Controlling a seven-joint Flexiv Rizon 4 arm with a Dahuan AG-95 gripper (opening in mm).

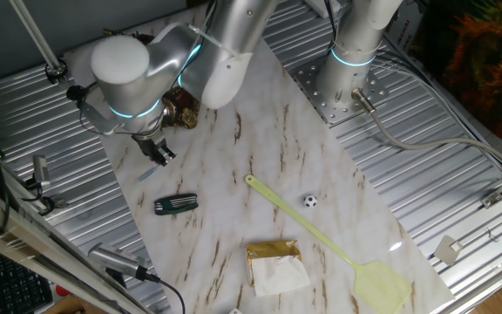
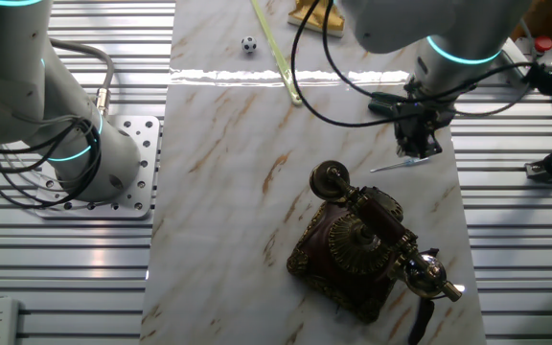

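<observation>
My gripper [image 1: 166, 160] is low over the marble-patterned table's left side, pointing down. A thin, light-coloured tool [image 1: 149, 174] extends from beside its fingertips; in exterior view 2 the same slim tool [image 2: 399, 166] shows just under the gripper [image 2: 422, 151]. Whether the fingers hold it or it only lies beneath them cannot be made out, nor how wide the fingers stand. A dark green folding tool set [image 1: 176, 204] rests on the table a little nearer the camera in exterior view 1, apart from the gripper.
An ornate old-style telephone [image 2: 357, 244] stands close to the gripper. A yellow-green fly swatter [image 1: 303, 222], a small football-patterned ball [image 1: 310, 201] and a gold box with white paper [image 1: 277, 269] lie farther off. Bare table [image 1: 225, 157] separates them.
</observation>
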